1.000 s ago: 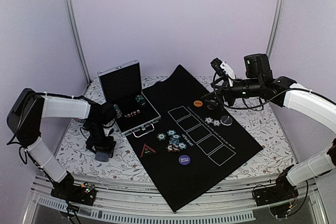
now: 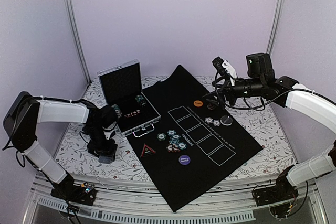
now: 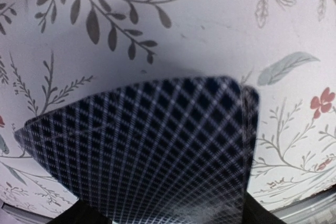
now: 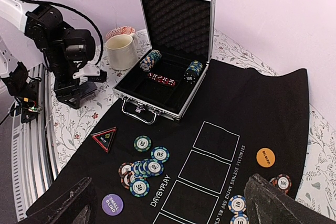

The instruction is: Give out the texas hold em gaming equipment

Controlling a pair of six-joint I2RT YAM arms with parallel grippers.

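At the table's near left, my left gripper (image 2: 105,150) is over a dark checked deck of cards (image 3: 147,145), its top fanned or skewed in the left wrist view; only edges of the fingers show there, so their grip is unclear. My right gripper is open above the black mat (image 2: 205,182). On the mat lie scattered chips (image 4: 139,186), a purple small blind disc (image 4: 112,204), an orange big blind disc (image 4: 265,157) and a red triangle marker (image 4: 104,138). The open case (image 4: 178,103) holds chip stacks and red dice (image 4: 161,79).
A white mug (image 4: 121,53) stands left of the case, behind the left arm. Five printed card boxes (image 4: 209,163) on the mat are empty. The mat's back part is clear.
My left gripper and wrist have shifted slightly at the near left over the cards. The right arm shows little or no movement.
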